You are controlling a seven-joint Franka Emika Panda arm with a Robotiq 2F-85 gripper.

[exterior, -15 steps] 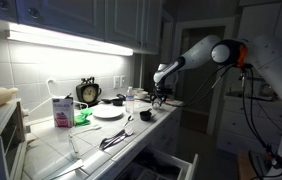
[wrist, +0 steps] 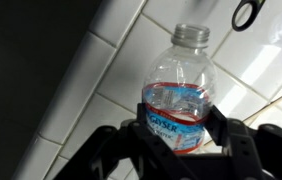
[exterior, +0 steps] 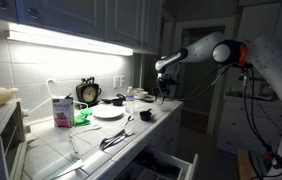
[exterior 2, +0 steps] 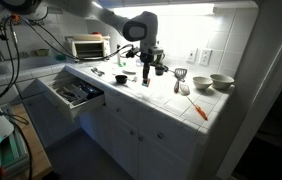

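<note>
A clear plastic bottle (wrist: 178, 95) with a blue and red label and no cap fills the middle of the wrist view. My gripper has its dark fingers on both sides of the bottle's lower part, close to the label. Whether they press on it cannot be told. At the far end of the counter, in exterior view 1, the gripper (exterior: 162, 88) points down. From the other side the arm shows over the counter's corner, with the gripper (exterior 2: 146, 66) above the white tiles.
White tile counter (exterior 2: 171, 103) runs along the wall. A dark pot (exterior: 147, 116), a plate (exterior: 108, 111) and another clear bottle (exterior: 129, 102) stand nearer. Bowls (exterior 2: 221, 82) and utensils lie to one side. An open drawer (exterior 2: 73, 95) juts out below.
Over the last second the arm has shifted slightly at the far end of the counter, its hand looking a little higher. The nearer counter items have stayed put.
</note>
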